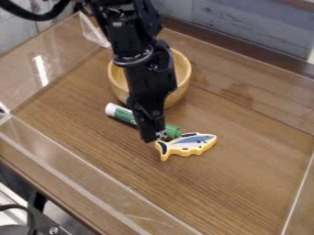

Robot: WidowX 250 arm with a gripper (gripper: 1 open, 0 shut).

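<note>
My black gripper (154, 133) reaches down over a green-and-white cylindrical object (124, 116), which lies on the wooden table in front of a wooden bowl (174, 75). The fingertips are at the cylinder's right part, and the arm hides its middle; whether they grip it is hard to see. Just right of the gripper lies a yellow fish-shaped toy (186, 145) with a blue and white face.
The wooden table (245, 184) is clear to the right and in the front. The bowl takes up the back middle, partly hidden by my arm. A wall stands along the back.
</note>
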